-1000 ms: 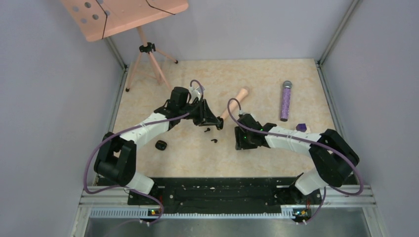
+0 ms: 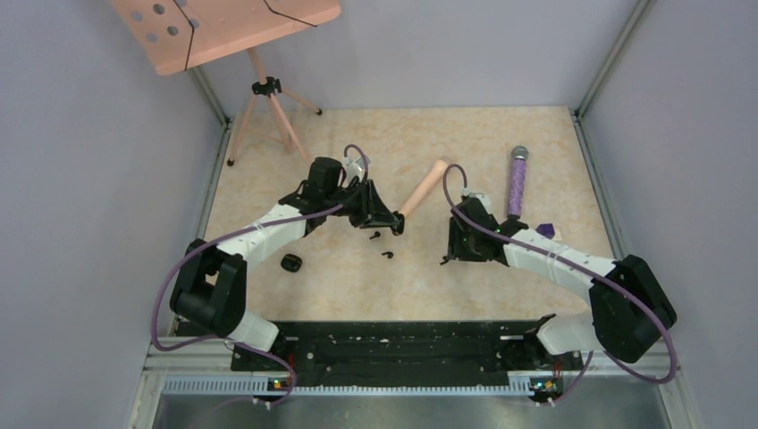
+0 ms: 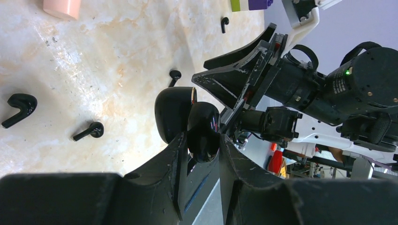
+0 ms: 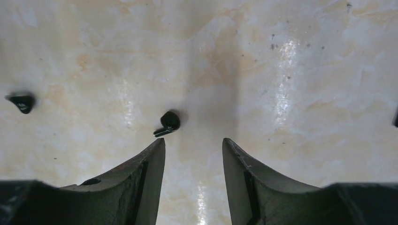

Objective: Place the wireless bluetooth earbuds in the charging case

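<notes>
My left gripper is shut on a black charging case [image 3: 171,115], lid raised, held above the table. Black earbuds lie on the table: one [image 2: 375,235] below the left gripper, another [image 2: 388,255] nearer the front, and one [image 2: 444,261] by my right gripper [image 2: 460,250]. In the right wrist view, an earbud [image 4: 170,121] lies just beyond the fingertips of my right gripper, which is open and empty, and another small black piece [image 4: 22,102] lies at the left.
A peach cylinder [image 2: 422,188], a purple microphone [image 2: 517,183] and a purple block [image 2: 545,230] lie behind or beside the right arm. A small black item [image 2: 290,262] sits front left. A peach stand [image 2: 282,121] stands at back left.
The right arm has moved rightward and slightly back in the top view, uncovering the earbud beside it. The left arm and the held case have stayed still.
</notes>
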